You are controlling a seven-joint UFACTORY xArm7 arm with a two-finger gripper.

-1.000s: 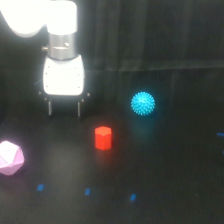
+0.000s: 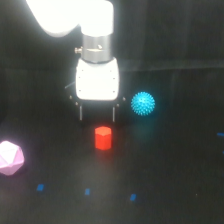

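My gripper is open in the camera view, its two thin fingers spread apart with nothing between them. Just below it in the picture sits a small red block with a six-sided outline, apart from the fingertips. The block lies a little right of the gap's middle. How high the gripper is over the surface I cannot tell.
A cyan spiky ball is close on the gripper's right. At the left edge rests a pale pink faceted solid. Small blue marks dot the dark surface, which is otherwise bare at the front and right.
My gripper has moved right and slightly down in the picture, from left of the red block to nearly above it. Its fingers stayed apart; the red block, ball and pink solid have not moved.
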